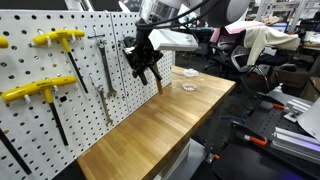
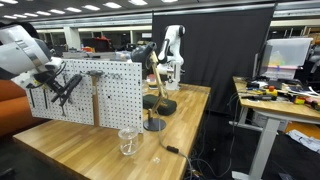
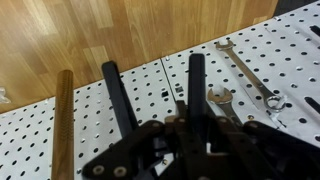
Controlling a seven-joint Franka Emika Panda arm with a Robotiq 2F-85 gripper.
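Note:
In the wrist view, my gripper is shut on a black handle (image 3: pixel 197 75) that points toward the table. Any head on this tool is hidden behind the gripper. To its left are the same tool's other black handle (image 3: pixel 118 95) and a wooden handle (image 3: pixel 62 125). Two metal wrenches, one a long wrench (image 3: pixel 245 68), are to its right. Exterior view 1 has the gripper (image 1: pixel 140 62) close to the white pegboard (image 1: pixel 112 88), above the wooden table (image 1: pixel 150 135). From the other side, the gripper (image 2: pixel 62 88) appears in front of the board, left of a wooden-handled hammer (image 2: pixel 96 100).
Yellow T-handle hex keys, including a lower one (image 1: pixel 38 88), hang at the near end of the pegboard. A clear container (image 2: pixel 128 142) stands on the table, with a lamp (image 2: pixel 153 95) beyond it. The tabletop nearer exterior view 1 is bare.

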